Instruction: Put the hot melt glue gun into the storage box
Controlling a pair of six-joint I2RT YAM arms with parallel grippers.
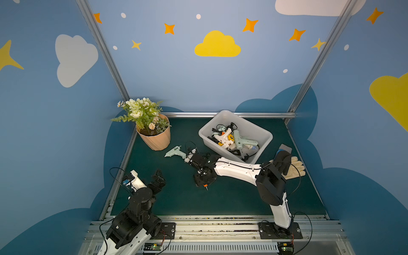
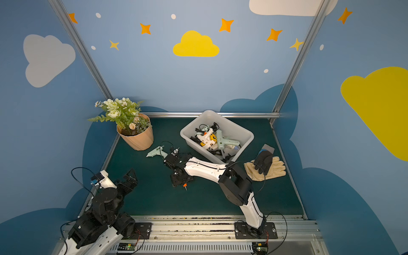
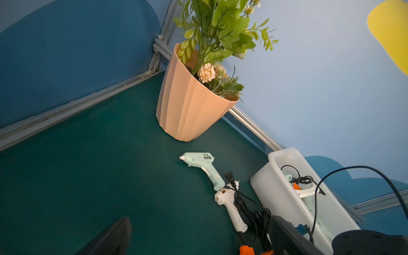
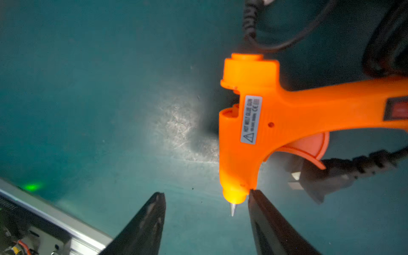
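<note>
An orange hot melt glue gun [image 4: 250, 123] lies on the green table under my right gripper. That gripper is open; the gun's metal tip shows near its right finger [image 4: 267, 216], with no grip on it. In the top left view the right arm covers most of this gun, leaving its orange tip [image 1: 205, 185] in sight. A mint green glue gun [image 3: 201, 160] and a white one [image 3: 231, 210] rest farther back on the table. The grey storage box [image 1: 263, 139] holds several glue guns and cords. My left gripper stands open and empty, front left.
A flower pot [image 1: 155, 138] stands at the back left. Beige gloves [image 2: 276, 168] lie right of the box, partly beneath the right arm. Black cords [image 3: 257, 218] are bundled beside the white gun. The front left table is clear.
</note>
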